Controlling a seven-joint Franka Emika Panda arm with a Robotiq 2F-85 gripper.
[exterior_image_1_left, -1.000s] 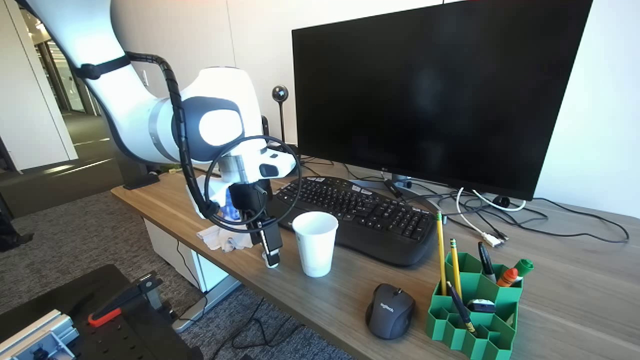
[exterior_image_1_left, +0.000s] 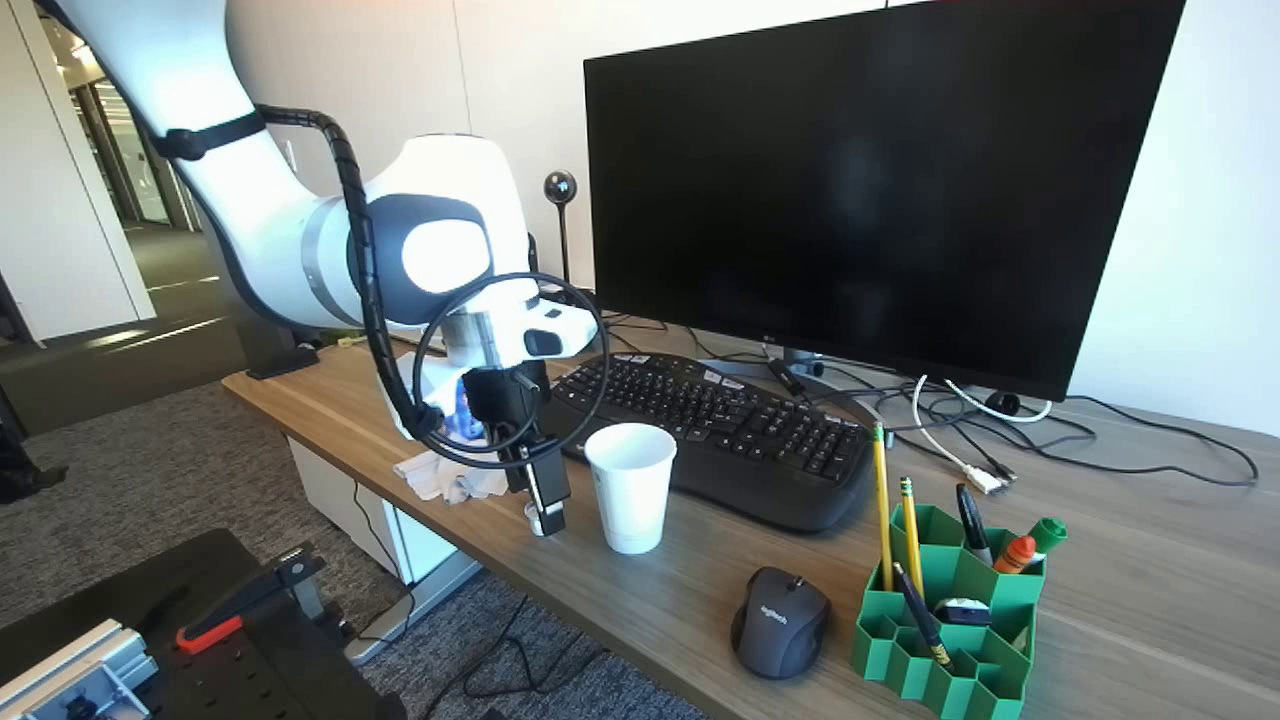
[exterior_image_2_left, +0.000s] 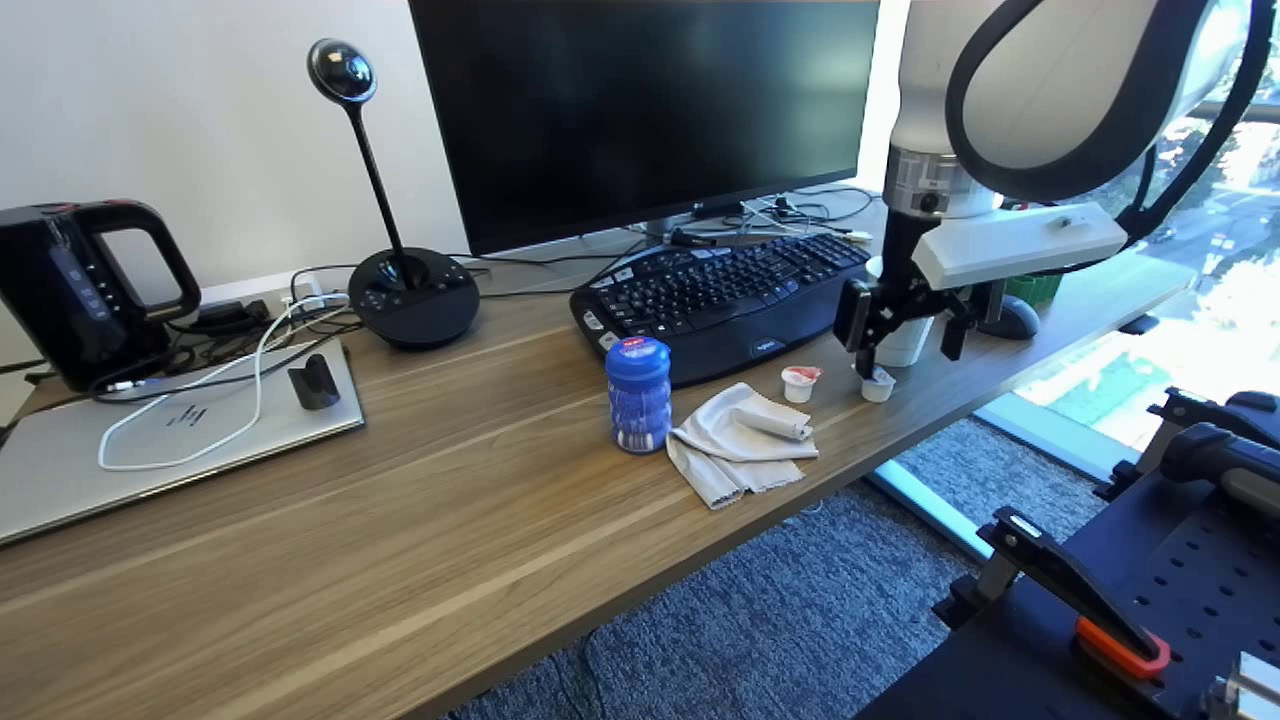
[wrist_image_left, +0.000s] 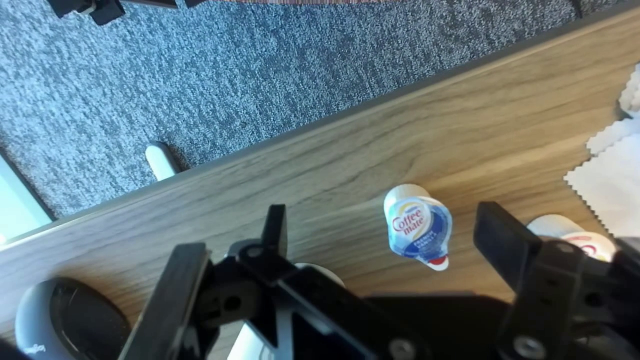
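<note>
My gripper is open over the desk with nothing held. A Coffee mate creamer cup (wrist_image_left: 418, 227) with a blue lid lies below it in the wrist view, between the spread fingers and nearer the right one. Exterior view 2 shows that creamer (exterior_image_2_left: 878, 386) on the wood, just under the gripper (exterior_image_2_left: 909, 346). A second creamer with a reddish lid (exterior_image_2_left: 800, 382) sits to its left; part of that cup (wrist_image_left: 591, 243) shows beyond the right finger in the wrist view. Right beside the gripper (exterior_image_1_left: 548, 498) stands a white paper cup (exterior_image_1_left: 632, 492), upright.
A grey cloth (exterior_image_2_left: 744, 438) and a blue-lidded bottle (exterior_image_2_left: 638, 396) lie left of the creamers. The keyboard (exterior_image_1_left: 720, 438) is behind the cup; a mouse (exterior_image_1_left: 781, 622) and a green pen holder (exterior_image_1_left: 960, 588) are to the right. The desk's front edge runs close by.
In exterior view 1 my gripper has shifted slightly to the right, toward the paper cup. The other things there have not moved.
</note>
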